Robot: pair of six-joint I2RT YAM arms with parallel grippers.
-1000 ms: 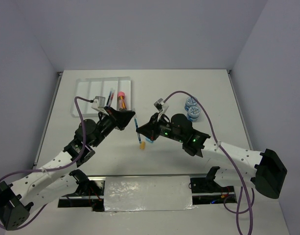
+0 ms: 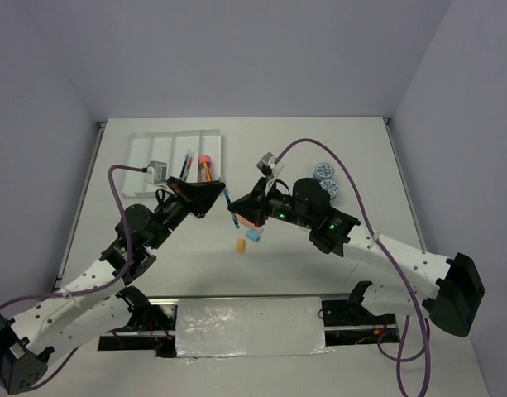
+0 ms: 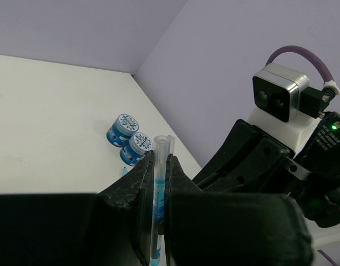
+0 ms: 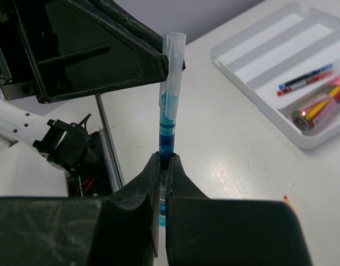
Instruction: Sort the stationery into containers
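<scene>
A blue pen with a clear cap (image 4: 168, 133) stands nearly upright between my two grippers, above the table. Its middle is pinched by my right gripper. Around its capped upper end my left gripper is shut, as the left wrist view also shows. From above, the pen's lower part (image 2: 235, 220) shows past the right fingers. The white divided tray (image 2: 139, 169) lies at the back left. One compartment holds pens (image 4: 305, 79), a red one and a dark blue one; beside it lies a pink-topped clear case of coloured sticks (image 4: 319, 108).
Below the right gripper lie a small yellow-orange piece (image 2: 241, 245) and a light blue one (image 2: 252, 236). Two blue jars with patterned lids (image 2: 323, 171) stand at the right back. The front of the table and its far right are clear.
Over the last second my right gripper and the pen have shifted toward the back of the table. My left gripper has moved slightly left in the last second.
</scene>
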